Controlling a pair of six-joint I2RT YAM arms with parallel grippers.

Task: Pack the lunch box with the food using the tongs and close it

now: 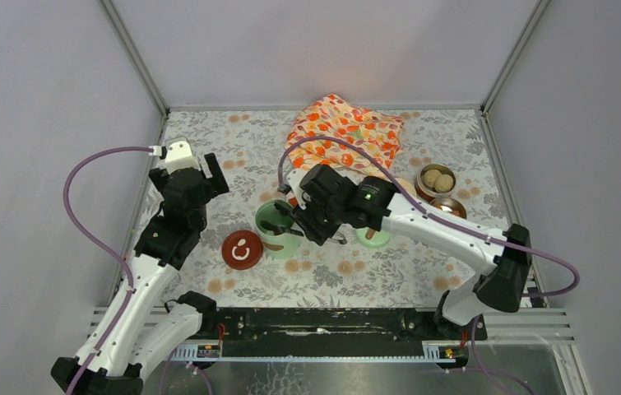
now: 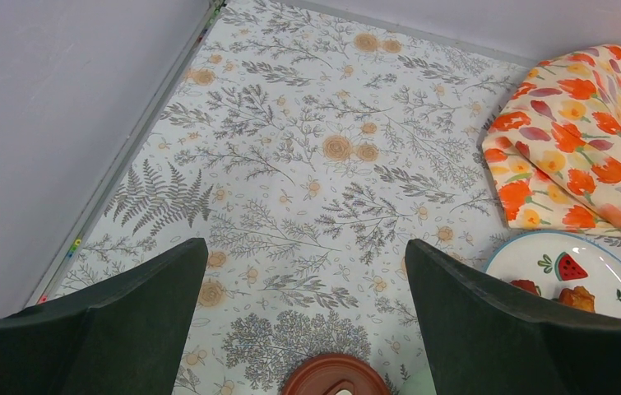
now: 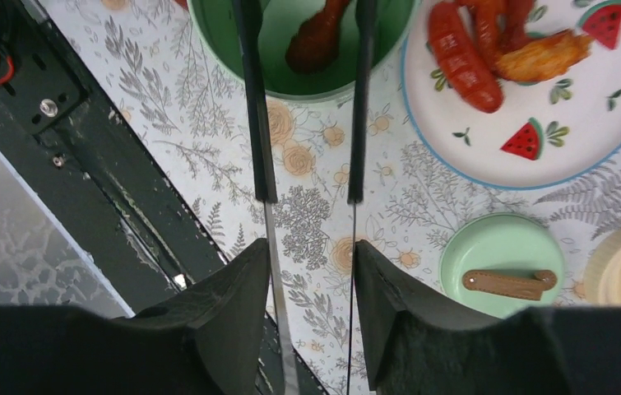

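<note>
My right gripper holds the tongs (image 3: pixel 264 156), whose two arms stand apart. Their black ends reach into the green cup (image 1: pixel 280 247), where a brown-red food piece (image 3: pixel 313 48) lies low between them; only part of the cup's inside shows. Left of the cup, the brown lid with a smiling face (image 1: pixel 242 249) lies flat. Sausages (image 3: pixel 470 66) and other pieces rest on the white plate (image 3: pixel 488 160) beside the cup. Over the table's left side, my left gripper hangs open and empty.
A small green lid (image 3: pixel 463 239) and a cream lid (image 3: pixel 611 255) lie right of the plate. Metal bowls (image 1: pixel 435 178) stand at the far right. An orange-patterned cloth (image 1: pixel 348 132) is heaped at the back. The back left is clear.
</note>
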